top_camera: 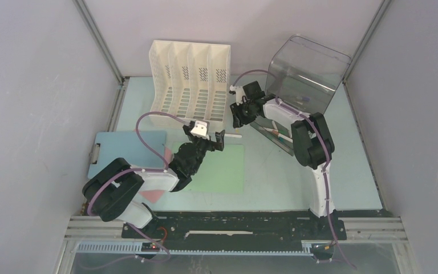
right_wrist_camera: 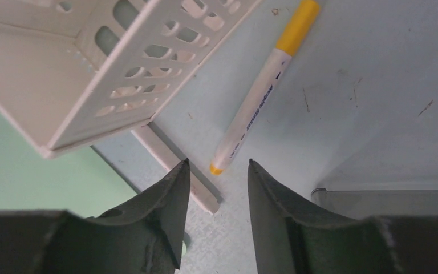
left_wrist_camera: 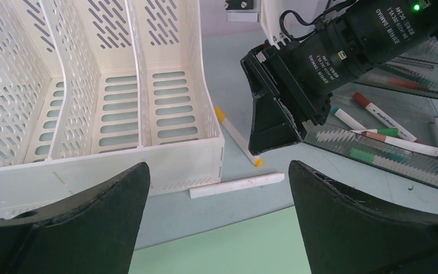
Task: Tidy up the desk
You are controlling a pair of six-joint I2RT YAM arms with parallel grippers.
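Note:
A white marker with a yellow cap (right_wrist_camera: 261,94) lies on the desk beside the white file rack (left_wrist_camera: 97,170). My right gripper is above its lower end with the fingers (right_wrist_camera: 168,205) parted and nothing held between them. A second white stick-like piece (left_wrist_camera: 236,185) lies along the rack's front corner. In the left wrist view, the open left gripper has its fingers apart in front of the rack, nothing between them. Several markers (left_wrist_camera: 385,119) rest in the clear organizer (left_wrist_camera: 376,161) on the right.
A blue clipboard (top_camera: 128,149) lies at the left, partly over a pink sheet (top_camera: 151,196). The green sheet (top_camera: 225,171) covers the desk's middle, under the left arm. Bare desk shows at front right.

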